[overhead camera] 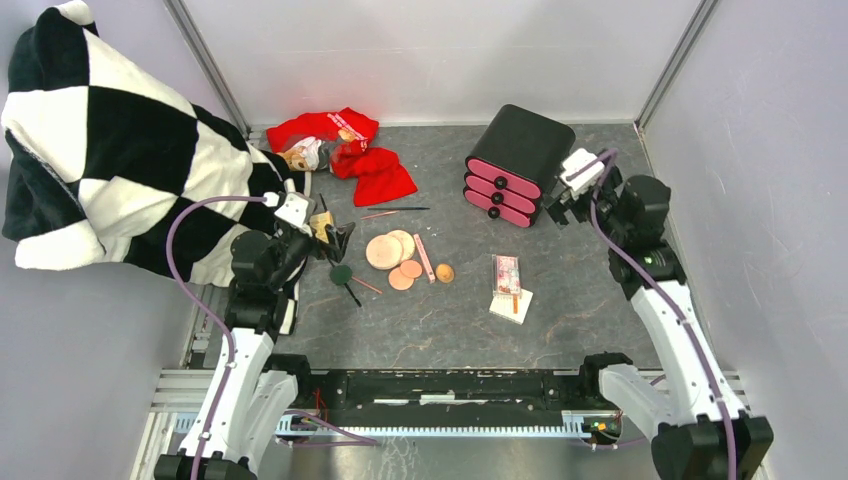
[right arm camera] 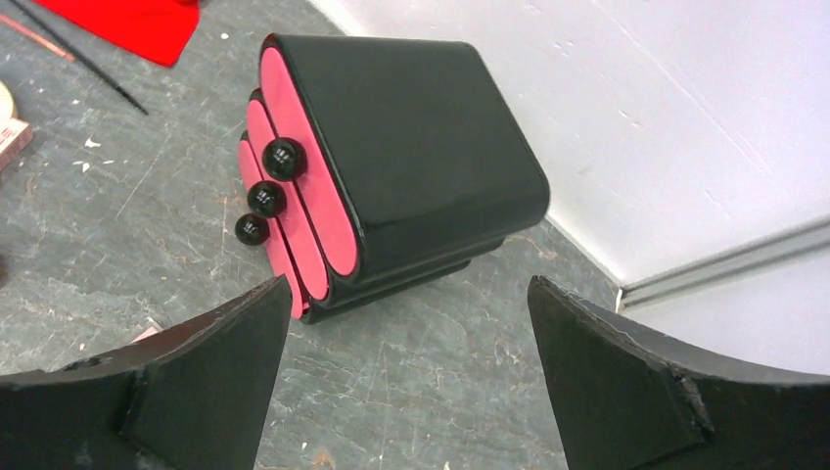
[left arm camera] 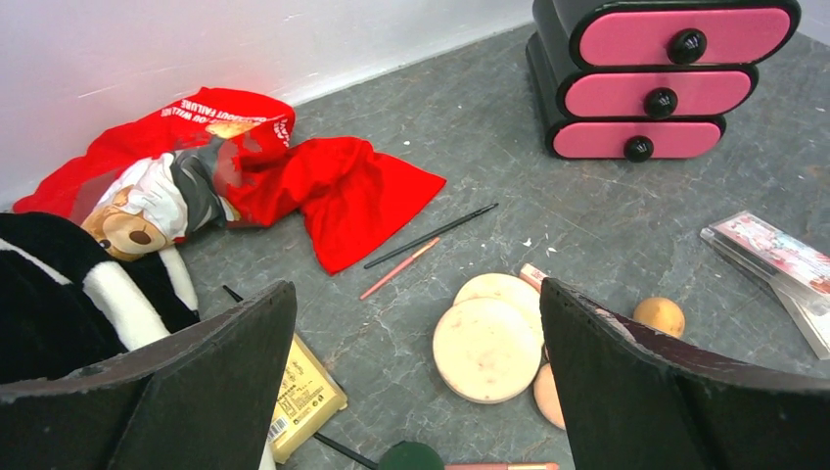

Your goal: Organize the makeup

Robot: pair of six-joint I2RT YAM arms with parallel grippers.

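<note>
A black organizer with three pink drawers (overhead camera: 519, 150) stands at the back right. My right gripper (overhead camera: 565, 203) is open just to its right, above the table. My left gripper (overhead camera: 335, 235) is open over the left side, by a yellow packet (left arm camera: 303, 401). Near the middle lie round puffs (left arm camera: 486, 350), a small orange sponge (left arm camera: 659, 315), a pink stick (overhead camera: 425, 258), a green disc (overhead camera: 340, 276) and several thin pencils or brushes (left arm camera: 431, 235). A clear pink-printed case (overhead camera: 506, 275) rests on a white square (overhead camera: 509, 312) at the right of the middle.
A red cloth bag (overhead camera: 380, 175) lies against the back wall. A black-and-white checkered blanket (overhead camera: 130, 140) covers the left side. Bare table (overhead camera: 600, 300) shows at the front right and around the organizer.
</note>
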